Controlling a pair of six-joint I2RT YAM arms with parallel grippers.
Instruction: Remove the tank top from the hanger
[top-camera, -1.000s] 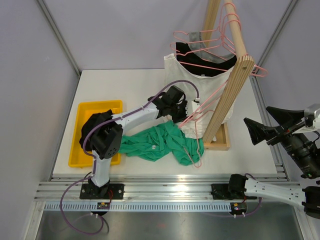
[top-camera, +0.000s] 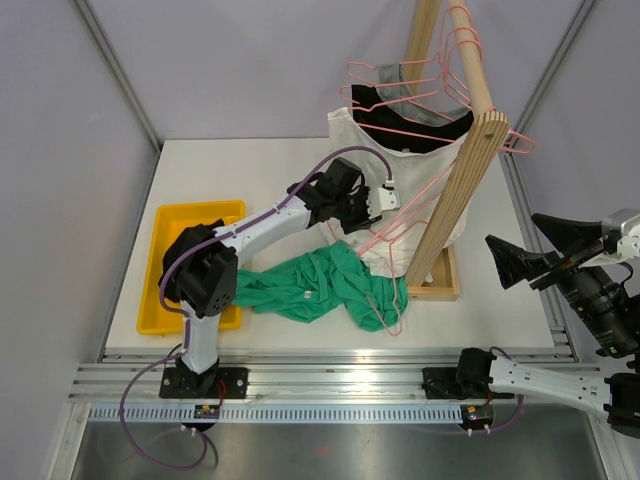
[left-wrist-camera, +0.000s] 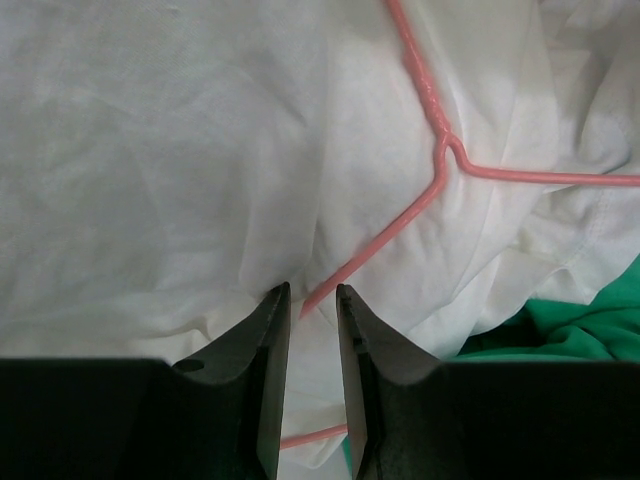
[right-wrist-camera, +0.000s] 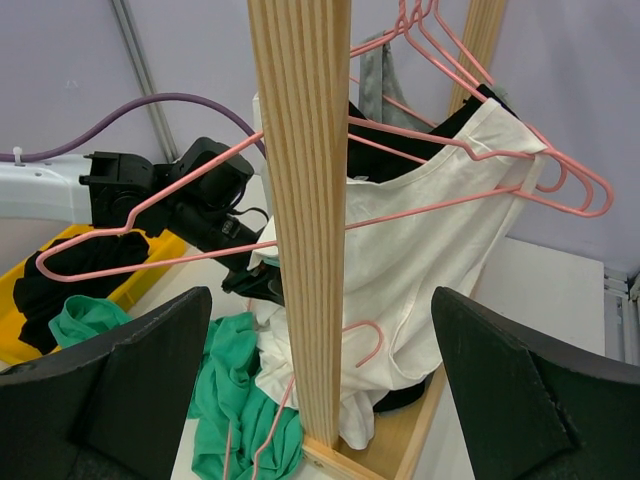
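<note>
A white tank top (top-camera: 350, 140) hangs on pink hangers on the wooden rack, its lower part reaching down beside the post. My left gripper is at the white cloth, its fingertips a little apart around a thin pink hanger wire (left-wrist-camera: 400, 220); whether it holds cloth or wire I cannot tell. My right gripper (top-camera: 520, 250) stands open to the right of the rack, facing the post (right-wrist-camera: 310, 250) and hangers.
A green garment (top-camera: 300, 290) lies at the front middle. A yellow bin (top-camera: 160, 300) with dark cloth is at the left. A wooden tray (top-camera: 432, 290) sits at the post's foot.
My left gripper has shifted slightly upward in the top view over the white cloth. The right arm has barely moved.
</note>
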